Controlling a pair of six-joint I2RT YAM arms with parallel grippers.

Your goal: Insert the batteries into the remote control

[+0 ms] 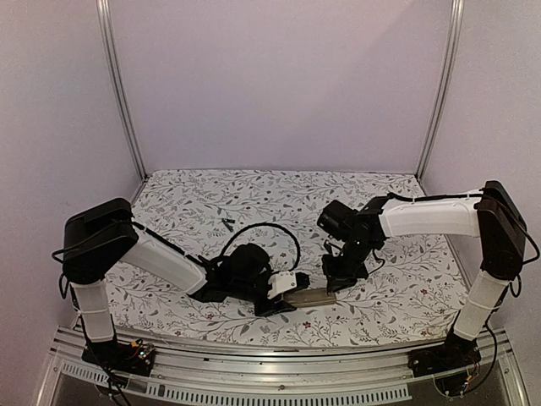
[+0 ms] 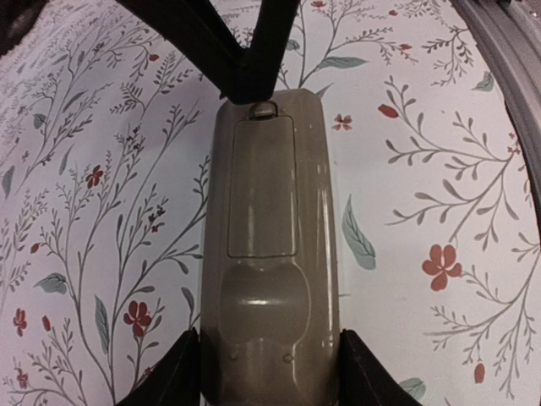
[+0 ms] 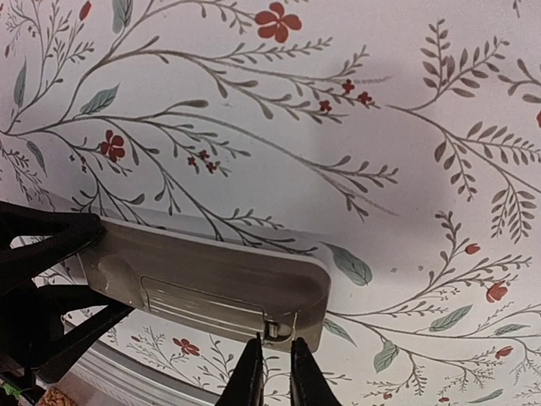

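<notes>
The remote control (image 2: 317, 203) lies back side up on the patterned cloth, its battery cover (image 2: 264, 186) closed over the compartment. My left gripper is shut on the remote's lower half, one finger on each side. At the cover's latch (image 3: 272, 328), near the remote's other end, is my right gripper, its fingertips a little apart and nothing seen held between them. Whether they touch the latch, I cannot tell. Small dark pieces, probably the batteries (image 1: 227, 224), lie further back on the table to the left.
Flowered cloth (image 1: 279, 190) covers the table, with free room behind and to the right of the arms. A metal rail (image 1: 270, 355) runs along the front edge. A black cable loop (image 1: 283, 225) stands above the left gripper.
</notes>
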